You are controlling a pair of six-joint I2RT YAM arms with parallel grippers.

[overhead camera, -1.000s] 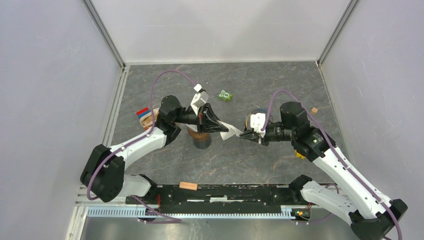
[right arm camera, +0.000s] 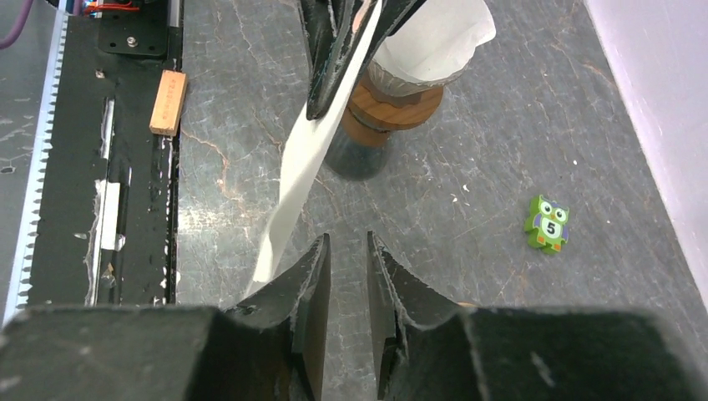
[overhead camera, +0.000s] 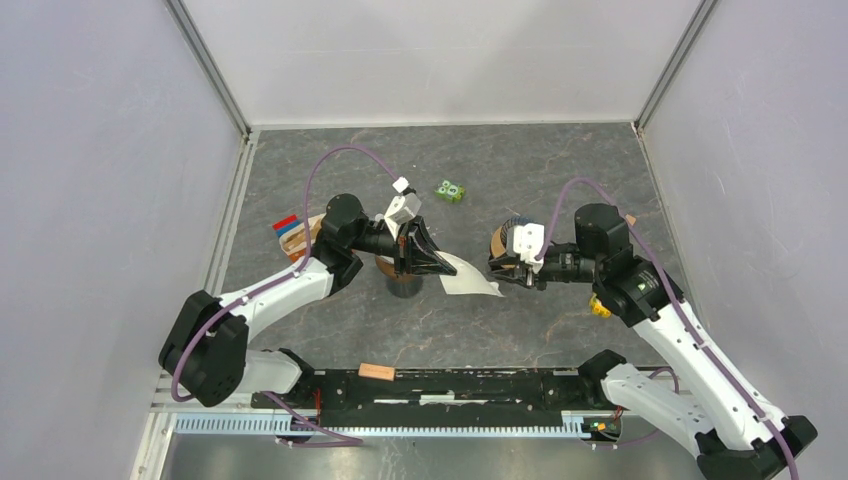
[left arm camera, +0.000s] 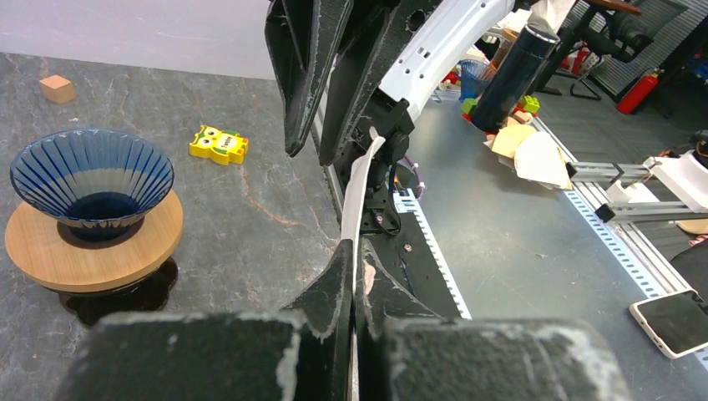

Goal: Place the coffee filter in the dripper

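Note:
A white paper filter (overhead camera: 463, 275) is held at one edge in my left gripper (overhead camera: 443, 268), shut on it over the table's middle; the left wrist view shows it edge-on. My right gripper is part open just right of the filter, nothing between its fingers. A blue ribbed dripper (left arm camera: 92, 171) on a wooden stand (left arm camera: 37, 251) appears in the left wrist view; from above, my right gripper partly hides it. Beneath the left gripper in the right wrist view, another dripper on a wooden stand (right arm camera: 409, 113) holds white paper (right arm camera: 451, 29).
A green owl block (overhead camera: 450, 191) lies behind the grippers. A yellow toy (left arm camera: 219, 145) and wooden cube (left arm camera: 58, 88) are on the right side, a wooden block (overhead camera: 377, 371) at the front edge, striped coloured items (overhead camera: 290, 235) at left.
My right gripper has drawn back to the right from the filter and opened somewhat. The filter now hangs spread out from my left gripper, which has moved a little toward the front and down.

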